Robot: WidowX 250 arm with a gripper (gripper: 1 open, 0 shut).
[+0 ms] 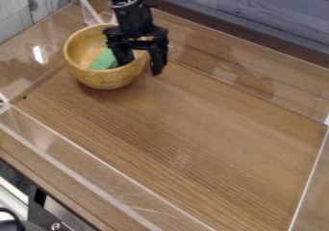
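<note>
A yellow bowl (103, 76) stands on the wooden table (206, 148) at the upper left, with a green object (104, 60) inside it, partly covered by my black gripper (138, 48). My gripper hangs over the right side of the bowl, its fingers spread apart, one over the bowl and one by its right rim. It looks open; whether it touches the green object cannot be told.
The centre and right of the table are bare. Light walls rise along the back and left, and the table's raised edges run along the lower left and right.
</note>
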